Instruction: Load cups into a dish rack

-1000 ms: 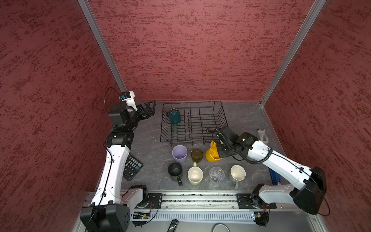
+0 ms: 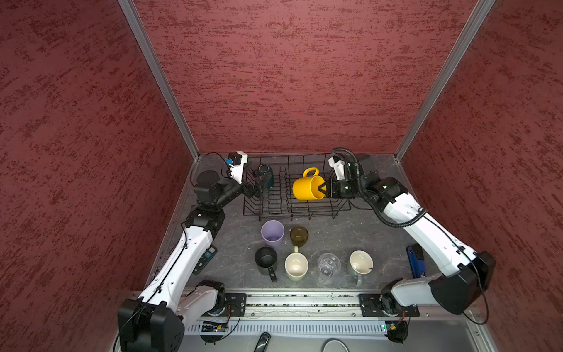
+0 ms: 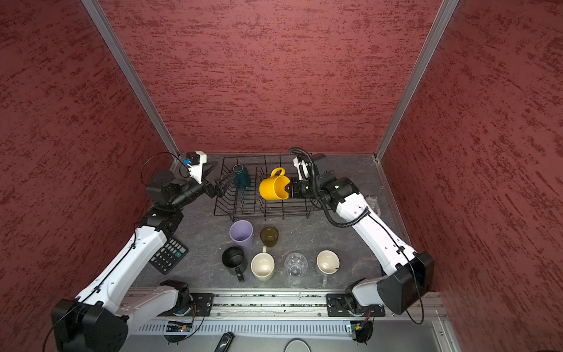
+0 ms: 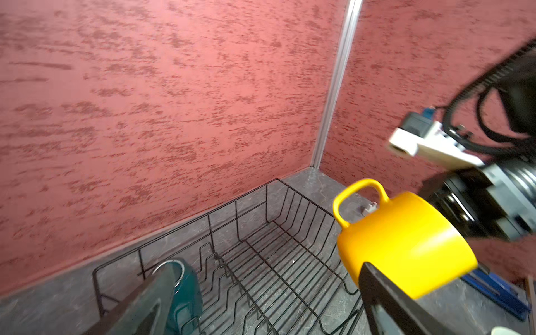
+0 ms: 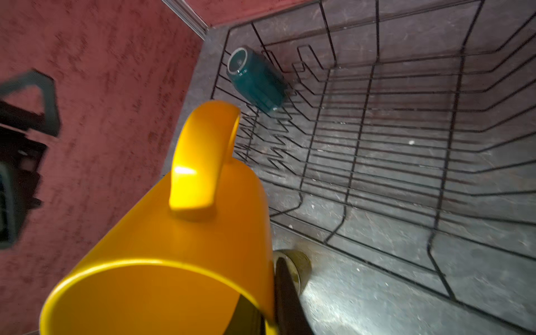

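Observation:
The yellow mug (image 2: 306,188) hangs tilted above the dish rack (image 2: 305,216), its handle upward. My right gripper (image 2: 326,186) is shut on its rim; in the right wrist view one of the fingers (image 5: 287,304) presses against the mug wall. My left gripper stands open over the rack's left side, its fingers apart and holding nothing. A teal cup (image 3: 241,176) sits upside down in the rack's left part. In front of the rack stand a purple cup (image 2: 272,232), a brown glass (image 2: 299,235), a black mug (image 2: 266,258), a cream mug (image 2: 296,266), a clear glass (image 2: 329,265) and a white cup (image 2: 360,262).
A calculator (image 3: 168,255) lies on the table at the left, and a blue object (image 2: 416,261) at the right. The right part of the rack is empty beneath the mug. Red walls close in the back and sides.
My right gripper has lifted the yellow mug from the table and carried it back over the rack, tilting it. My left gripper has moved rightward to the rack's left side.

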